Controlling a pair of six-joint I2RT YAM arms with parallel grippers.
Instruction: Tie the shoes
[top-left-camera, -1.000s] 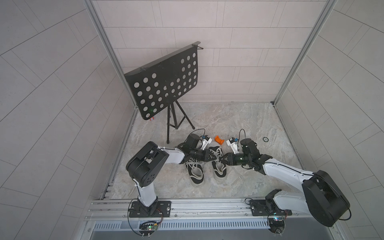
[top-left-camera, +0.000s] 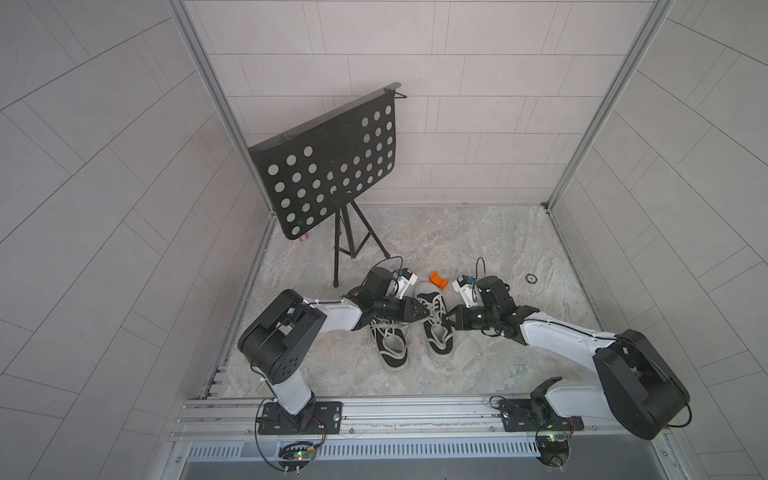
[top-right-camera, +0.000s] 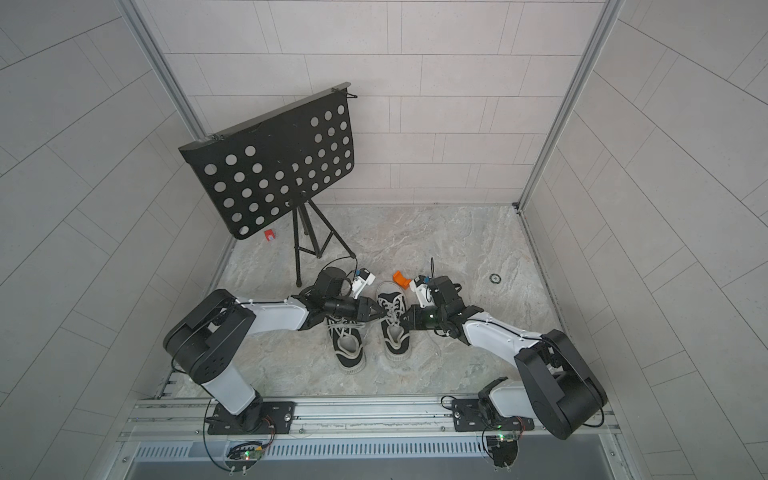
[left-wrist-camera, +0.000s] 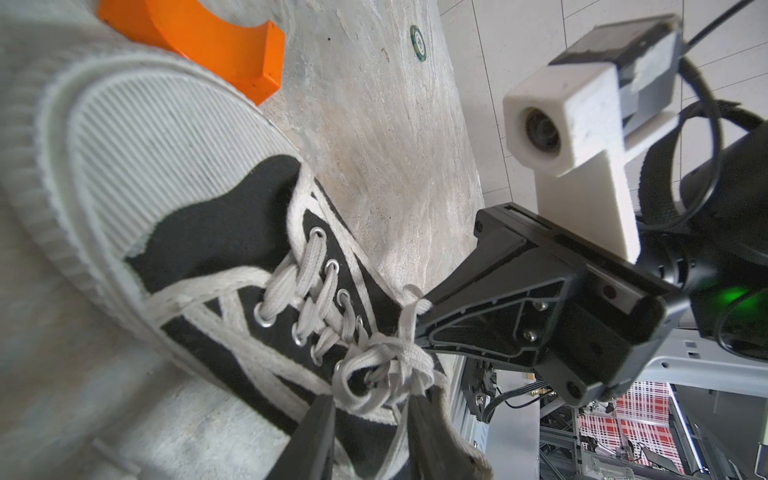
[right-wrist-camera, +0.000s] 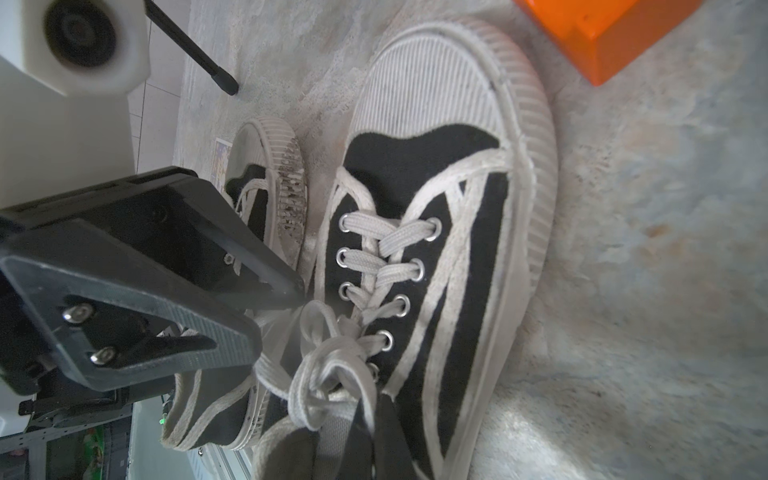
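The black-and-white right-hand shoe (top-left-camera: 438, 342) stands upright on the floor, its toe toward the back. A loose, loopy knot of white lace (left-wrist-camera: 384, 372) sits over its tongue. My left gripper is part open at the shoe's left side, its fingers spread below the loops. Lace strands show near its tips in the right wrist view. At the opposite side, my right gripper is shut with a lace loop against its tips; whether lace is pinched there is hidden. The other shoe (top-left-camera: 391, 345) stands left, partly under the left arm.
An orange block (top-left-camera: 438, 280) lies just beyond the shoe's toe. Behind the left arm stands a black perforated music stand (top-left-camera: 336, 164). A small dark ring (top-left-camera: 531, 278) lies on the floor at right. Open floor extends behind and right.
The right arm's elbow has shifted a little, its gripper staying by the knot. Both shoes look nearly unmoved.
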